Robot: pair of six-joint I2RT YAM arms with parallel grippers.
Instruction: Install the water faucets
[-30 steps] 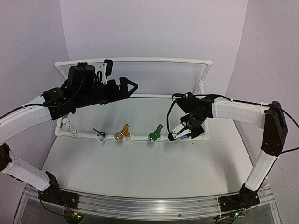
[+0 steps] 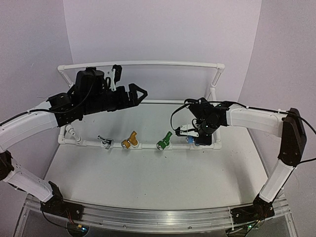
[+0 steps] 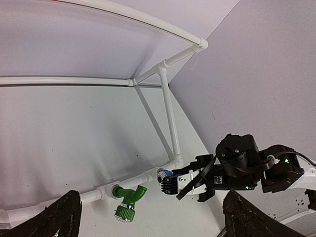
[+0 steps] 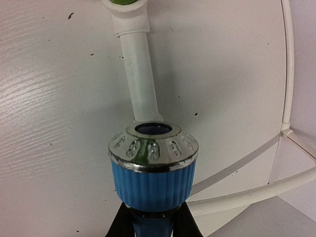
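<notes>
A blue faucet (image 4: pixel 153 185) with a silver collar fills the lower middle of the right wrist view. My right gripper is shut on it, a dark finger on each side of its neck. In the top view this faucet (image 2: pixel 190 139) is mostly covered by the right arm, at the right end of the lower white pipe. My left gripper (image 2: pixel 140 94) stands open and empty, raised at centre left. A green faucet (image 2: pixel 164 140), an orange faucet (image 2: pixel 130 140) and a silver faucet (image 2: pixel 105 142) sit along that pipe. How the blue faucet meets its socket is hidden.
The white pipe frame (image 2: pixel 148 63) rises behind the faucets. Both arms reach in from the sides. The white board (image 2: pixel 133 177) in front of the lower pipe is bare, down to the metal rail (image 2: pixel 153 212).
The right gripper has turned, its white part going from slanted to nearly level at about the same spot. The left gripper has shifted very slightly right and down, staying open.
</notes>
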